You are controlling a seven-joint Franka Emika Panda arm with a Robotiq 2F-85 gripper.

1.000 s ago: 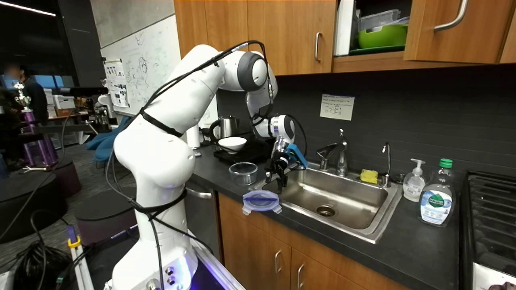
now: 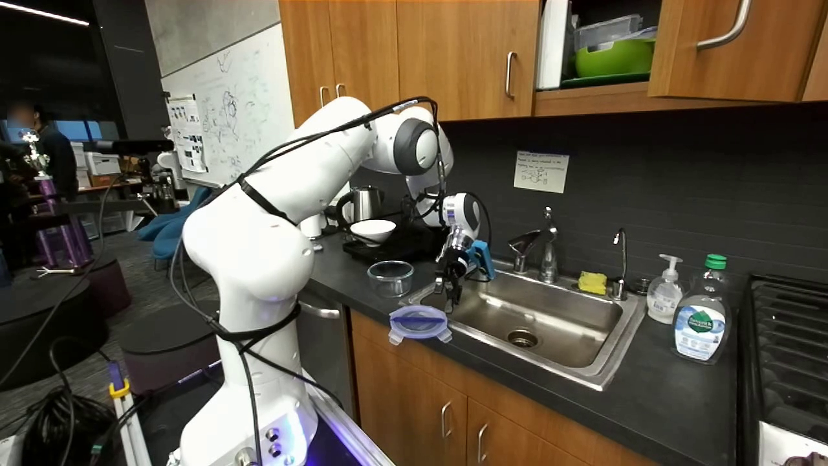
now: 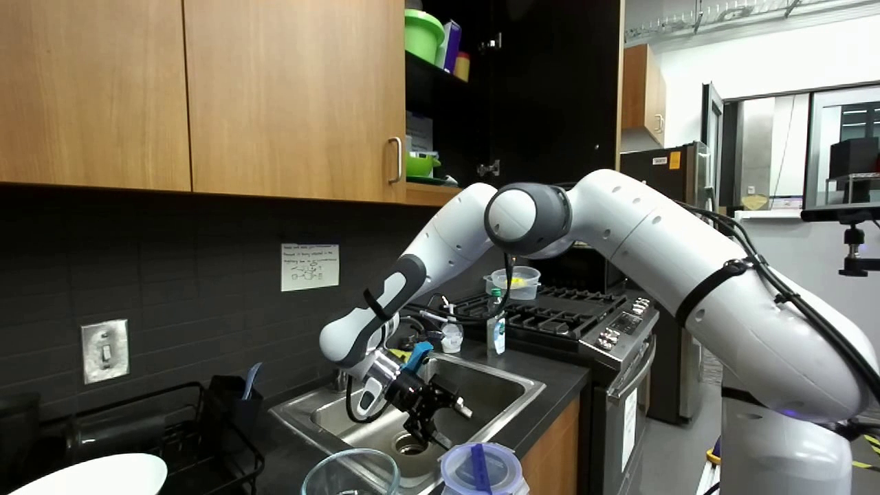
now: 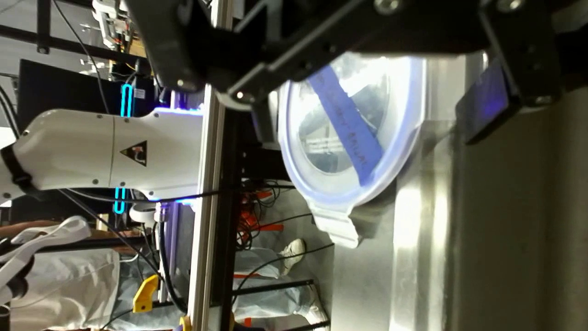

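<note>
A clear round lid (image 2: 419, 321) with pale blue edging, side tabs and a strip of blue tape lies on the counter's front edge, left of the sink. My gripper (image 2: 447, 295) hangs just behind and to the right of it, over the sink's left rim. In the wrist view my open gripper has one of its fingers (image 4: 485, 105) over the sink side and the other past the lid's opposite edge. The lid (image 4: 330, 182) appears between them, and no contact shows. Behind the lid stands a clear glass bowl (image 2: 389, 278), whose near part is cut off in exterior view 2.
The steel sink (image 2: 613, 342) opens to the right of my gripper, with a faucet (image 2: 548, 252) behind. A yellow sponge (image 2: 592, 283), soap pump (image 2: 664, 291) and dish soap bottle (image 2: 700, 318) stand farther right. A white bowl (image 2: 372, 230) sits by the dish rack.
The arm's elbow has come down and shifted right, and the wrist has tilted and moved slightly right. Lid and glass bowl have stayed where they were.
</note>
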